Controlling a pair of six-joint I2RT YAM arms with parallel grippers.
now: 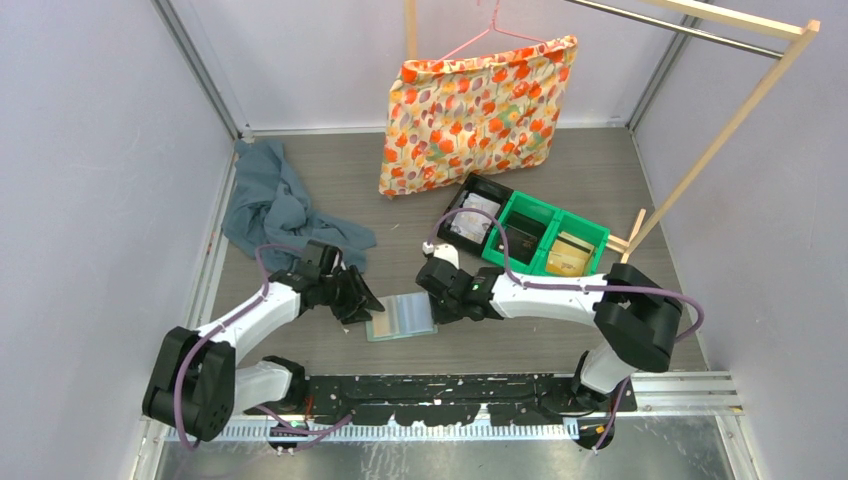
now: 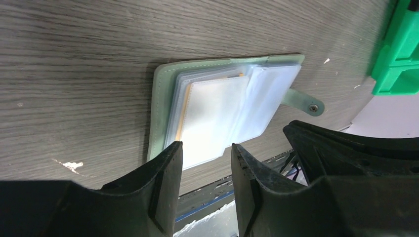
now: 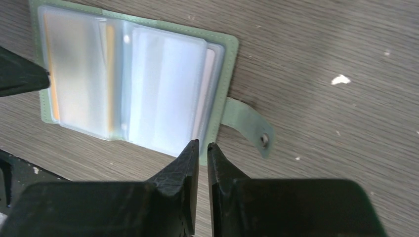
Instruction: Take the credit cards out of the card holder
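An open pale green card holder (image 1: 400,316) lies on the table, its clear sleeves (image 3: 164,89) holding white and beige-edged cards, its snap strap (image 3: 247,121) sticking out. In the left wrist view my left gripper is open over the holder's left side, nothing between its fingers. In the right wrist view my right gripper is shut at the holder's strap-side edge, low over it; the holder's edge shows between its fingertips.
Green and black bins (image 1: 545,240) with contents stand at the back right. A blue-grey cloth (image 1: 270,205) lies at the left. A floral fabric bag (image 1: 470,110) hangs at the back. The table's front rail is just below the holder.
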